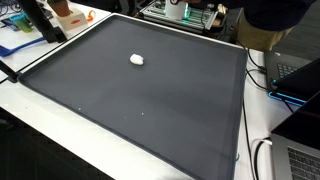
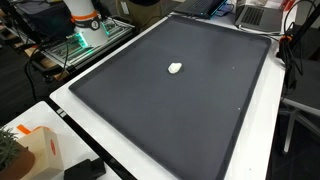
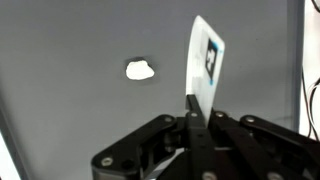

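In the wrist view my gripper is shut on a long white object [image 3: 203, 62] with dark and blue markings; it points away from the fingers and tapers at its far end. A small white lump [image 3: 139, 70] lies apart from it, to the left, on the dark grey mat. The same lump [image 1: 137, 60] rests toward the back left of the mat in exterior view 1, and the lump [image 2: 175, 68] also shows in exterior view 2. Neither exterior view shows the gripper.
The grey mat [image 1: 150, 100] is otherwise almost bare, with a white table border [image 1: 90, 118] around it. Laptops [image 1: 297, 150] and cables stand at the right. A potted plant [image 2: 14, 152] and a black item [image 2: 85, 170] sit near the left corner in exterior view 2.
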